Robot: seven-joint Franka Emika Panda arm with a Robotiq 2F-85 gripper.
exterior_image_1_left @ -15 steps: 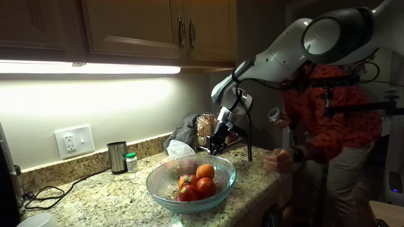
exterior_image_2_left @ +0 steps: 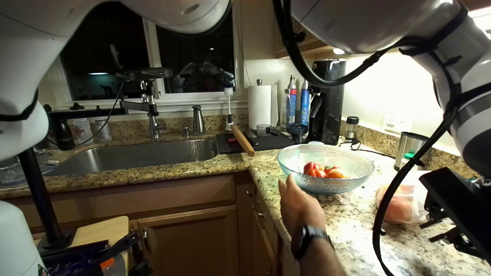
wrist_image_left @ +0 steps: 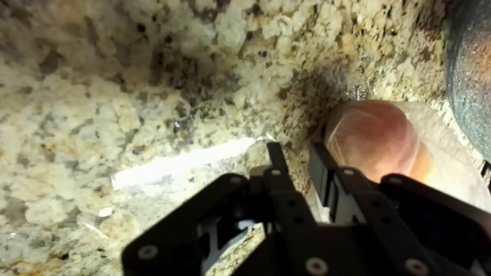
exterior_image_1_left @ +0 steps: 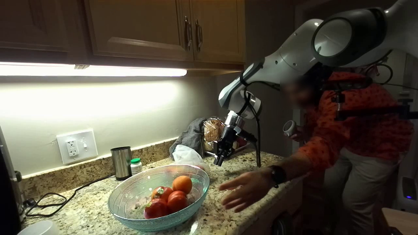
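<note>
My gripper [exterior_image_1_left: 219, 161] points down over the counter, right of the glass bowl [exterior_image_1_left: 124, 213]. In the wrist view, a narrow gap separates its fingers [wrist_image_left: 278, 157], with speckled counter showing at the tips. Lower in the gap is something pale; whether it is gripped cannot be told. Beside the right-hand finger lies a clear plastic bag [wrist_image_left: 453, 170] with a round pinkish fruit [wrist_image_left: 373, 133] inside. The bowl holds an orange [exterior_image_1_left: 182, 184] and several red fruits [exterior_image_1_left: 177, 202].
A person's hand [exterior_image_1_left: 247, 190] reaches over the counter by the bowl. Along the wall stand a steel tumbler [exterior_image_1_left: 121, 162] and a green-capped bottle [exterior_image_1_left: 136, 166]. A bread bag [exterior_image_1_left: 213, 129] and grey cloth [exterior_image_1_left: 188, 137] lie at the back.
The bowl with its fruit has moved left and slightly nearer in exterior view 1. The person has leaned in, arm extended toward it. My arm looks almost unmoved; its fingertips are now less hidden.
</note>
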